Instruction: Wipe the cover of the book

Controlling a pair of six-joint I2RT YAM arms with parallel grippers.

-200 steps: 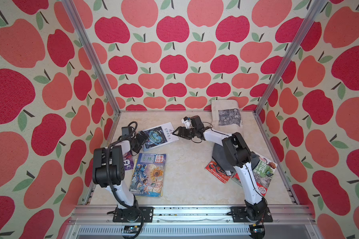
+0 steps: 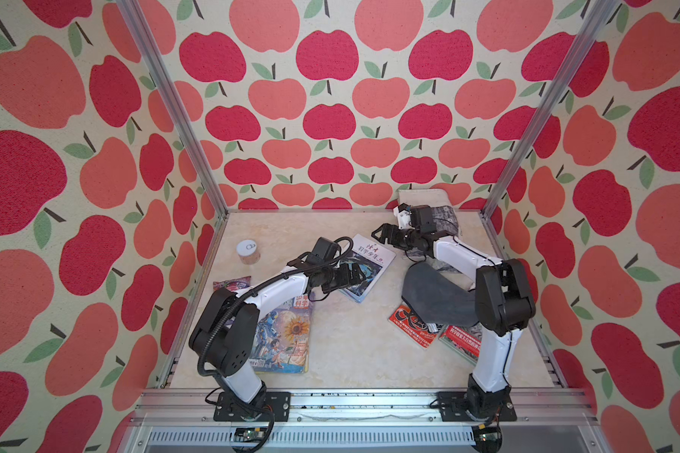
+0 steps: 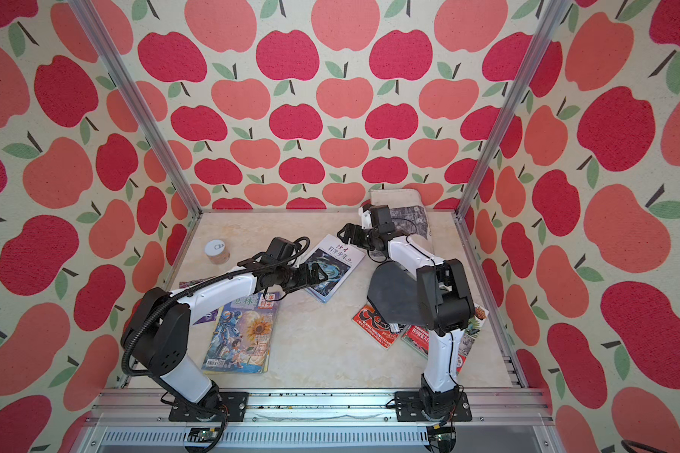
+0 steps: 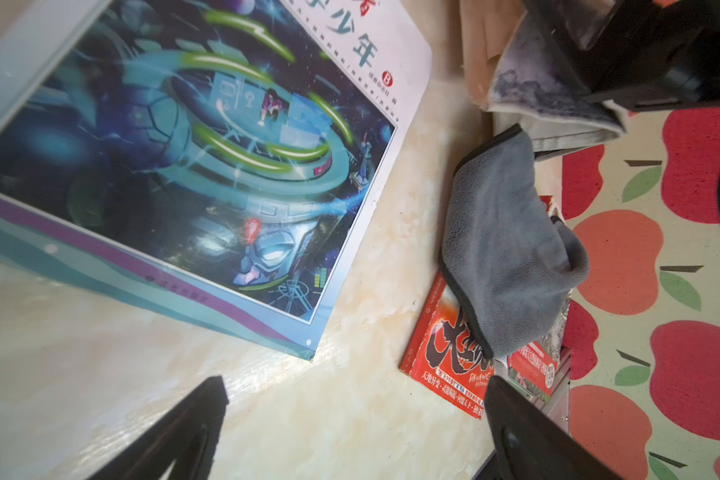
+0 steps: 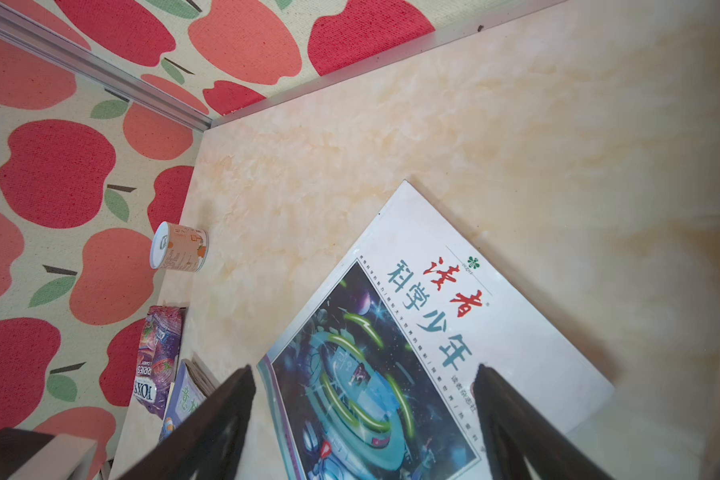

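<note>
The book (image 2: 368, 264), white with a dark blue space picture, lies slanted mid-table with its cover up. Near its lower end, my left gripper (image 2: 352, 275) stands open. In the left wrist view its fingers (image 4: 188, 432) are wide apart, with bare table between them. My right gripper (image 2: 383, 233), at the upper right of the book, is open too. The right wrist view has the book's cover (image 5: 488, 320) below and between its fingers; nothing is gripped. A grey cloth (image 4: 504, 240) lies over magazines on the right, partly hidden by the right arm in the top views.
Magazines (image 3: 238, 336) are stacked at front left, with a round tub (image 2: 247, 247) behind. A red booklet (image 4: 449, 352) sticks out from under the cloth. A printed cloth bag (image 3: 400, 200) sits at back right. The front middle of the table is clear.
The book has shifted right and turned to a steeper slant. Both grippers moved right; the right one has also pulled slightly away from the book.
</note>
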